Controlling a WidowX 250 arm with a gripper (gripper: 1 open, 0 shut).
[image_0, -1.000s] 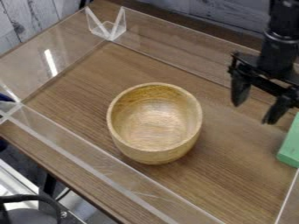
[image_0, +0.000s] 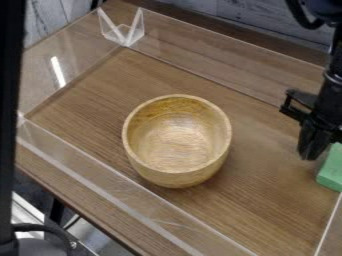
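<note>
My black gripper (image_0: 307, 150) is at the right edge, low over the table just left of a green object (image_0: 329, 172), which is partly cut off by the frame edge. The fingertips look close together; nothing clearly shows between them. Whether they touch the green object I cannot tell.
A round wooden bowl (image_0: 177, 161) sits at the middle left of the wooden table. A clear plastic piece (image_0: 123, 30) stands at the back left. The table between bowl and back edge is clear. A dark object is at the left edge.
My gripper has moved right and down toward the green object over the last second, and its fingers now appear closer together. The bowl has not moved.
</note>
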